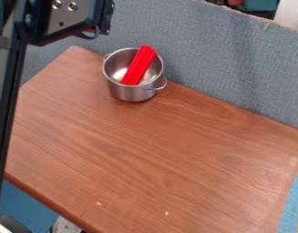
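Observation:
A steel pot (pixel 133 89) with two side handles stands near the back left of the wooden table (pixel 163 164). A red elongated object (pixel 140 62) rests in it at a slant, its upper end above the rim. My arm (pixel 54 16) crosses the top left of the view, above and left of the pot and apart from it. The gripper's fingertips are not clearly visible, so its state cannot be told.
A grey padded wall (pixel 224 68) runs behind the table. Most of the tabletop in front and right of the pot is clear. Blue tape (pixel 291 205) lies at the right edge, and blue floor shows at lower left.

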